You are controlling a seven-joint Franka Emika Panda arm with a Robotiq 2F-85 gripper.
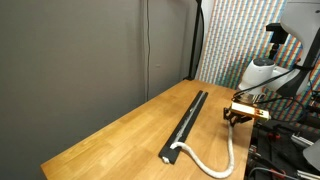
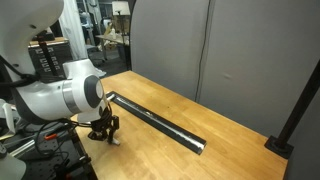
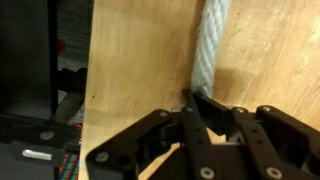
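A white rope [image 1: 198, 162] lies in a curve on the wooden table. One end sits at the near end of a long black channel strip [image 1: 186, 125], and the other runs up to my gripper [image 1: 230, 120]. In the wrist view the rope [image 3: 209, 45] comes straight down from the top edge to my gripper, whose black fingers are shut on it. Its held tip is hidden by the fingers. From the second exterior view, my gripper [image 2: 112, 128] is low over the table by the robot's base, well to the side of the black strip [image 2: 160, 123].
The wooden table [image 1: 115, 147] is clear to the left of the strip. A grey partition [image 1: 95, 70] stands along the back. At the right, beyond the table's edge, are the robot's base and dark equipment [image 1: 285, 150].
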